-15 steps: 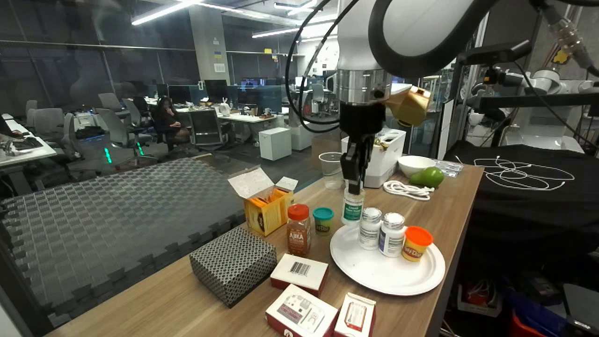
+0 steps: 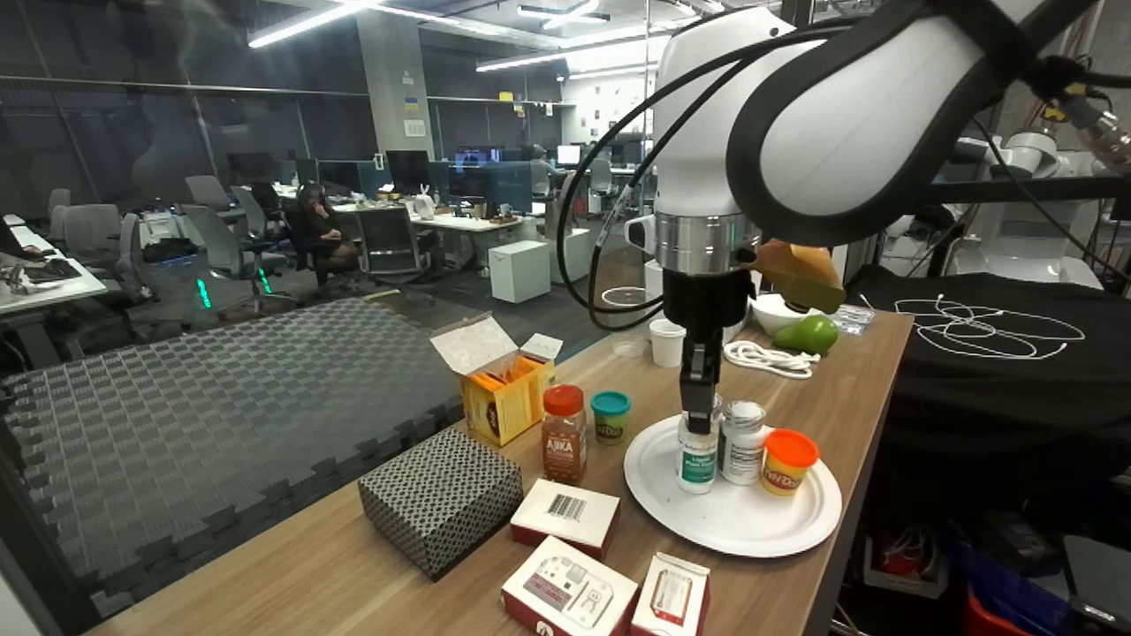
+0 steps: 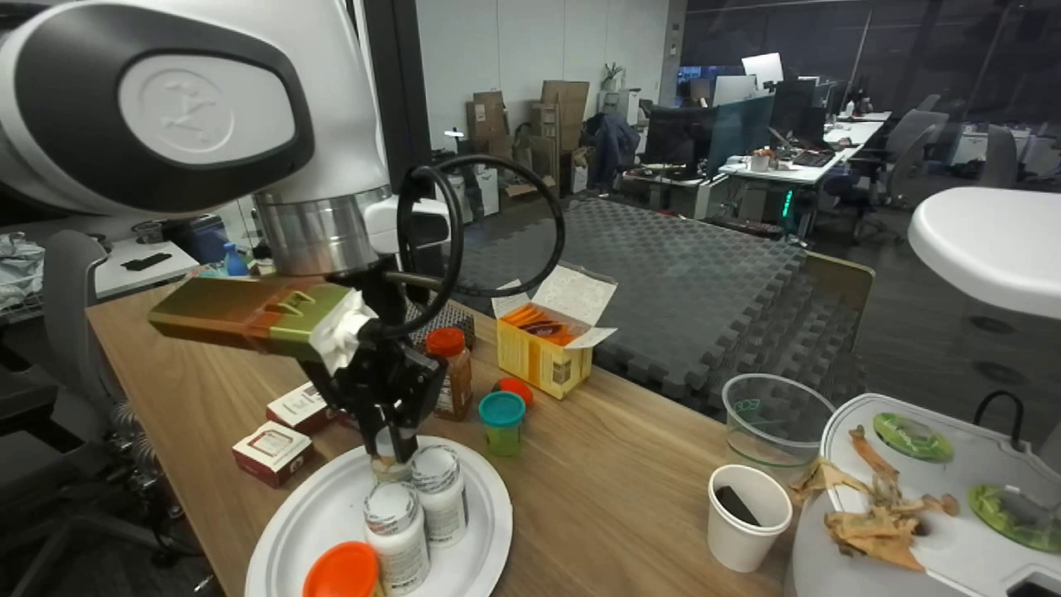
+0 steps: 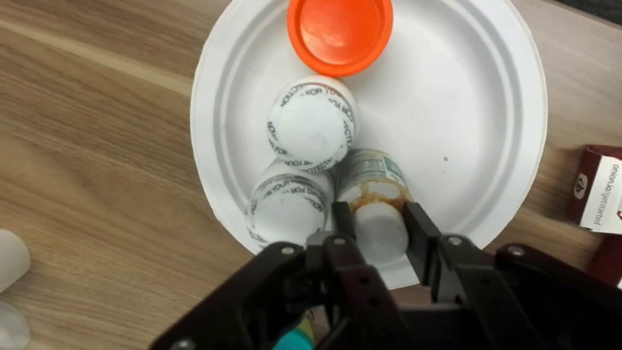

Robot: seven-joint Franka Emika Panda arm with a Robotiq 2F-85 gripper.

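My gripper is shut on the white cap of a plant food bottle [image 2: 697, 468], which has a green and white label. The bottle is over the paper plate [image 2: 679, 519], at or just above its surface; I cannot tell which. Close beside it on the plate stand two white bottles with printed seals, one pill bottle [image 4: 312, 123] in the middle and another pill bottle [image 4: 286, 213] nearer the fingers. An orange-lidded Play-Doh tub [image 2: 790, 462] shares the plate, against the middle bottle in the wrist view.
Off the plate are a teal-lidded tub [image 2: 611, 418], a red-capped spice jar [image 2: 564, 435], a yellow open box [image 2: 506, 394], a patterned box [image 2: 441, 498] and several small white-and-red boxes [image 2: 566, 515]. A paper cup [image 3: 748, 517] stands on the table.
The arm has come down and toward the viewer, carrying the plant food bottle from behind the plate to over it. The white bottles and orange-lidded tub have shifted slightly.
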